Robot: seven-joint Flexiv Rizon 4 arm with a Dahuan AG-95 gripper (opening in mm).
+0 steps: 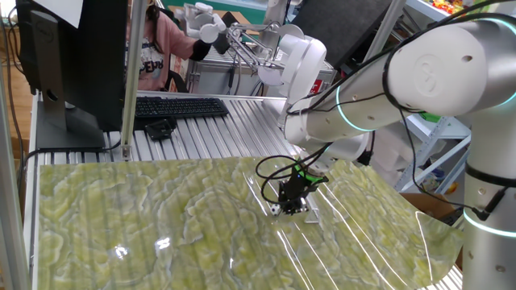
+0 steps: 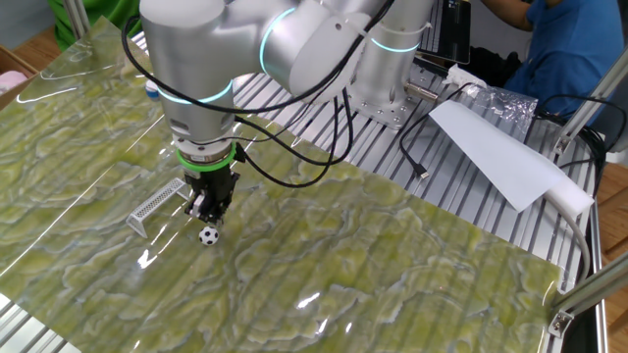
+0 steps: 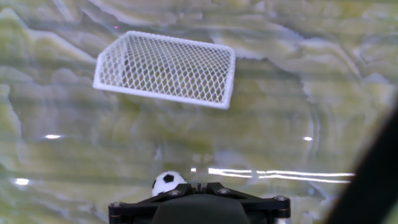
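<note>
A small black-and-white football (image 3: 168, 182) rests on the green marbled mat, just left of my fingertips in the wrist view. In exterior view 2 the ball (image 2: 208, 236) sits just below the gripper (image 2: 212, 214). My gripper looks shut, its fingertips drawn together with nothing visible between them; the ball is beside them, not gripped. Whether they touch the ball cannot be told. A white net goal (image 3: 166, 70) stands ahead of the gripper in the wrist view. From exterior view 1, the goal (image 1: 313, 211) is mostly hidden behind the gripper (image 1: 289, 209).
The glossy mat (image 2: 392, 265) is clear around the ball and goal. A white sheet (image 2: 496, 152) lies on the slatted table near the arm's base. A keyboard (image 1: 181, 107) and a monitor (image 1: 81, 72) stand beyond the mat. Cables loop beside the arm.
</note>
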